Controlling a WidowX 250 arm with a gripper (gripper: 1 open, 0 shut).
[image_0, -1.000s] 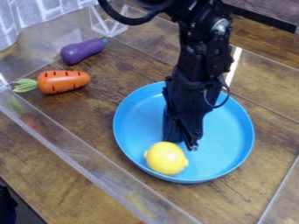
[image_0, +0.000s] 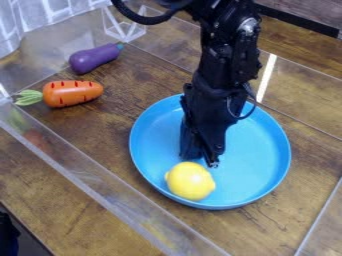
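My black gripper (image_0: 201, 150) reaches down into a blue plate (image_0: 261, 165), its tips low over the middle of the plate. It looks shut, with nothing visible between its fingers, though its tips are partly dark and hard to make out. A yellow round toy (image_0: 190, 181) lies in the front part of the plate, just below the fingertips.
A toy carrot (image_0: 71, 94) and a purple toy eggplant (image_0: 98, 58) lie on the wooden table (image_0: 80, 170) at the left. Clear walls border the work area at left and front. The table at the back right is clear.
The gripper has shifted slightly, its lower part drawing a little to the left. The toys and plate look almost unmoved.
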